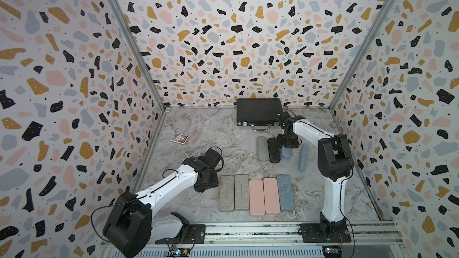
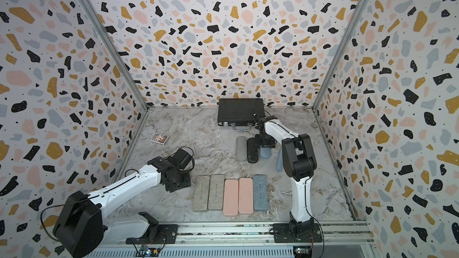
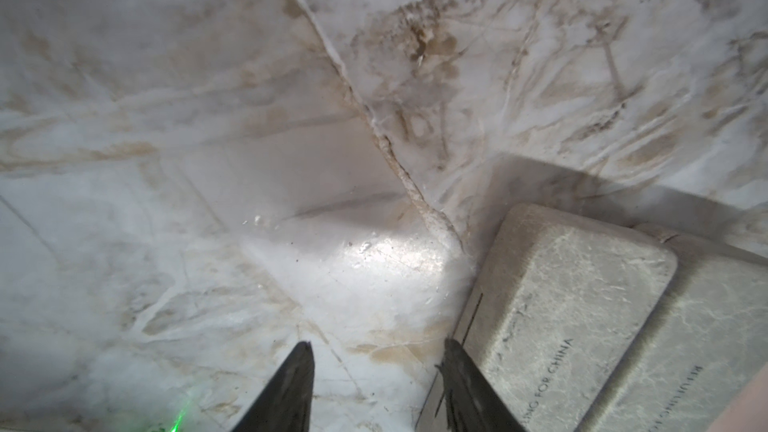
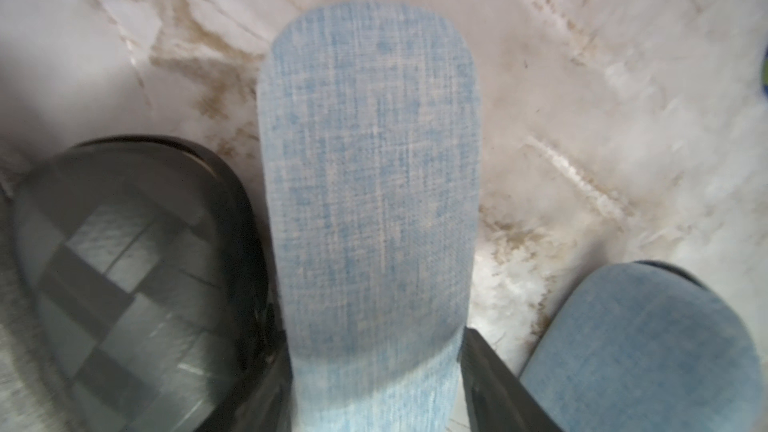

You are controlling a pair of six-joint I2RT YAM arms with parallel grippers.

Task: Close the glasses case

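A light blue fabric-covered glasses case lies under my right gripper, whose fingers straddle it near its lower part; I cannot tell whether they touch it. A black checkered case lies left of it and a plain blue case to its right, also seen in the top left view. My left gripper stands open over bare table, with a grey stone-look case beside its right finger.
A grey case and a black briefcase are farther back. A row of several cases lines the front. A small card lies at left; the middle-left table is clear.
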